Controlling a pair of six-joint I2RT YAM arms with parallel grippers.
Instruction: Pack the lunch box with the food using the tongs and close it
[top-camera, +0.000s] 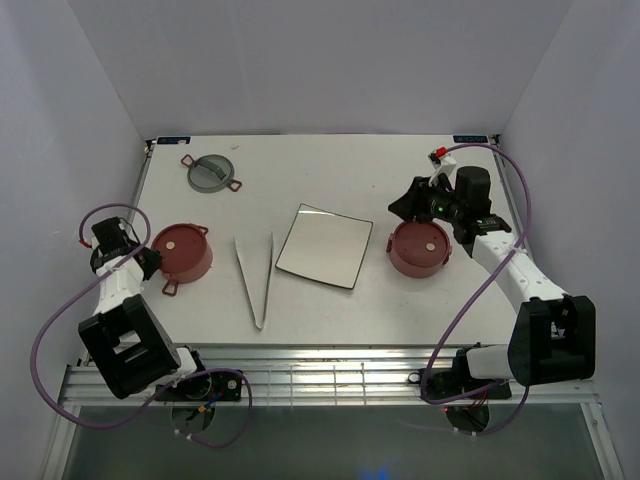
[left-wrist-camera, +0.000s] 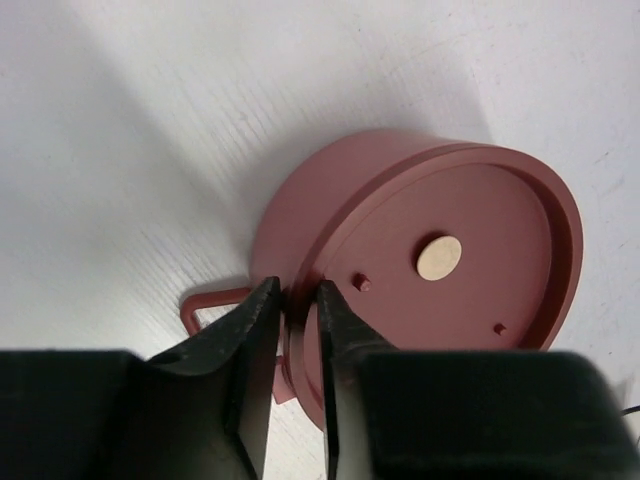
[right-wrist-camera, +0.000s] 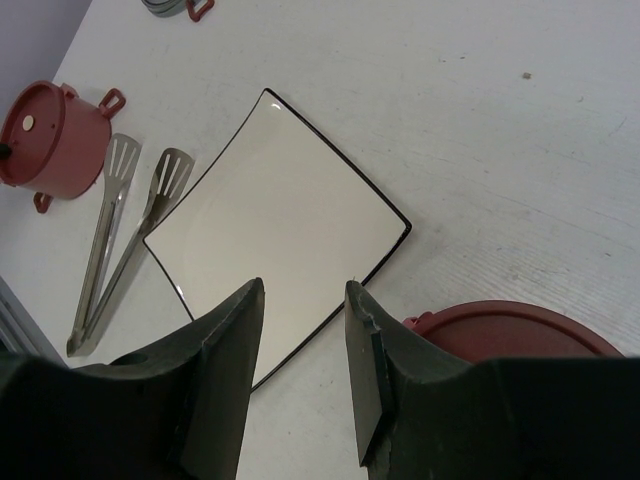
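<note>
At the left of the table is a dark red round pot (top-camera: 183, 253) with two looped handles. My left gripper has one fingertip on each side of its rim. Inside the pot are a cream disc (left-wrist-camera: 439, 258) and small pegs. A second red pot (top-camera: 419, 248) stands at the right; only part of it shows in the right wrist view. My right gripper (top-camera: 405, 205) hangs near its far left side, open, with nothing between its fingers. The white square board (top-camera: 325, 246) lies mid-table, empty.
Metal tongs (top-camera: 258, 290) lie between the left pot and the board. A grey round lid (top-camera: 211, 174) with red handles rests at the back left. Clear room spans the back middle and the front right.
</note>
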